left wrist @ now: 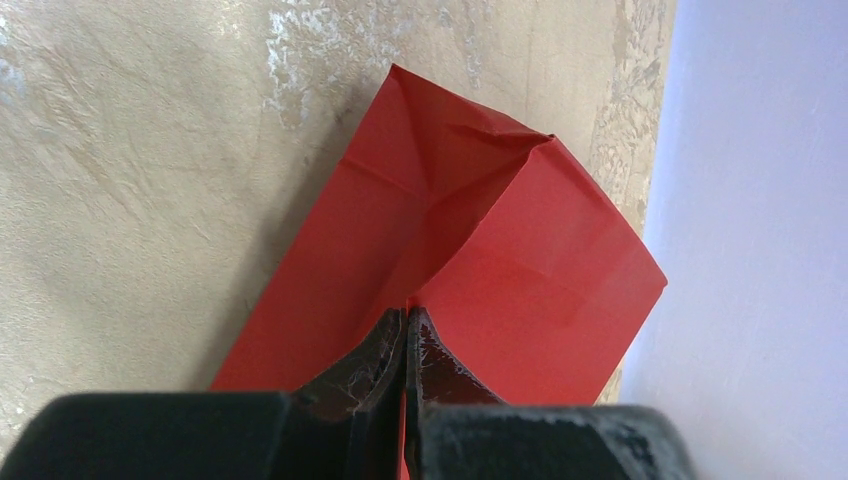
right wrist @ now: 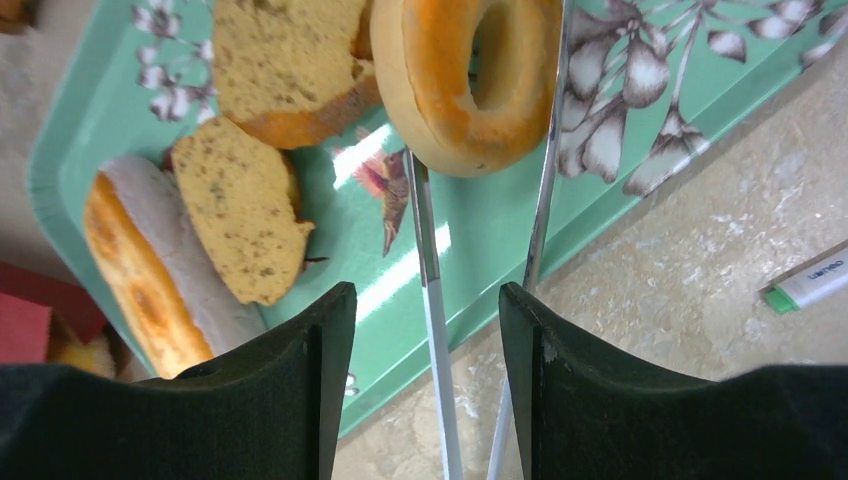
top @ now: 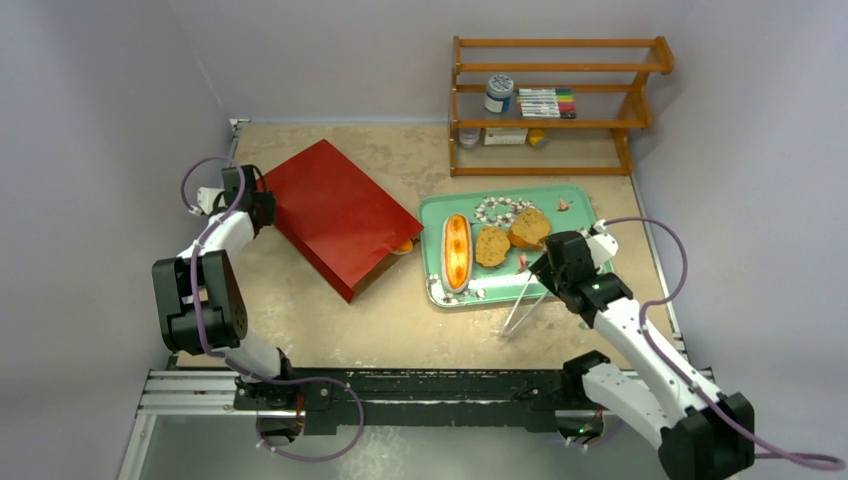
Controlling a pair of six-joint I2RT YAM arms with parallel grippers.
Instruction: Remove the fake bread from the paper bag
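Note:
The red paper bag (top: 335, 215) lies on its side at left, an orange piece partly visible at its opening (top: 403, 247). My left gripper is shut at the bag's end, red paper around its tips. On the green tray (top: 433, 225) lie a long bun (top: 457, 252) and two bread slices (top: 492, 245) (top: 528, 228). My right gripper is open over the tray's near edge, with metal tongs (right wrist: 425, 220) below it; a ring-shaped bread (right wrist: 420, 90) sits at the tongs' far ends.
A wooden rack (top: 550, 170) with jars and markers stands at the back. A green-capped marker (right wrist: 805, 283) lies beside the tray. Bare table lies in front of the bag.

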